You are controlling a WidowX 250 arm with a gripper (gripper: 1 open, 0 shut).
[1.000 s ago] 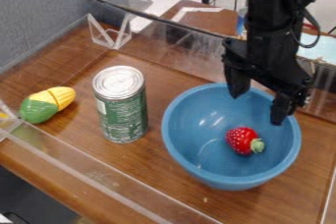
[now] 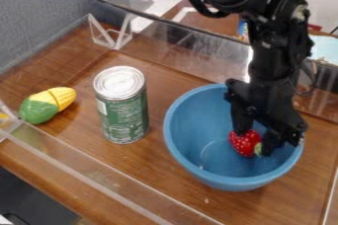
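A blue bowl (image 2: 199,165) sits on the wooden counter with a red toy strawberry (image 2: 244,142) inside it. My black gripper (image 2: 251,140) reaches down into the bowl, its fingers around or just over the strawberry. Whether they touch it is hard to tell.
A tin can (image 2: 122,106) with a green label stands left of the bowl. A toy corn cob (image 2: 47,105) lies farther left. Clear plastic edging runs along the back and front of the wooden counter (image 2: 145,185). A grey panel is at the upper left.
My gripper has come down from above the bowl into it and now partly covers the strawberry, which was in full view before.
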